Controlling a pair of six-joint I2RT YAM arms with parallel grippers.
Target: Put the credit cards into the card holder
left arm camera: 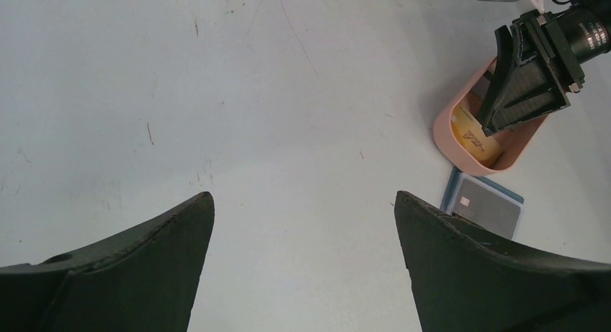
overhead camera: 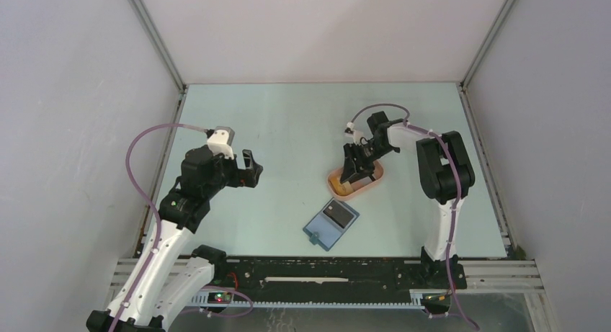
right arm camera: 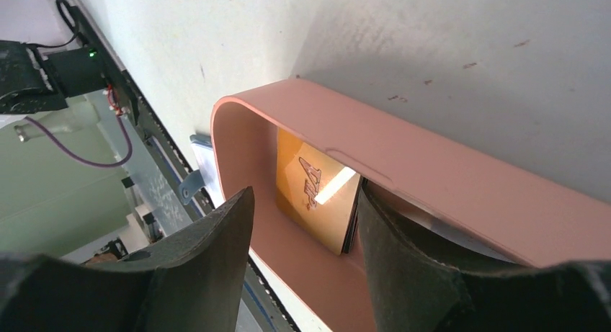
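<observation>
A gold card point(right arm camera: 310, 188) lies in the pink tray point(overhead camera: 380, 175), with a dark card edge beside it in the right wrist view. My right gripper is open and reaches down into the tray. The gold card shows between its fingers, and the right fingertip point(right arm camera: 365, 195) is at the card's edge; I cannot tell whether they touch. The blue-grey card holder point(overhead camera: 326, 232), with a dark panel and a small tab, lies just in front of the tray. Away to the left, my left gripper stands open and empty above the bare table.
The tray's raised wall point(right arm camera: 447, 166) runs close by the right gripper's fingers. Bare table point(overhead camera: 288, 145) lies between the two arms and behind the tray. The table's front edge is a little way past the holder.
</observation>
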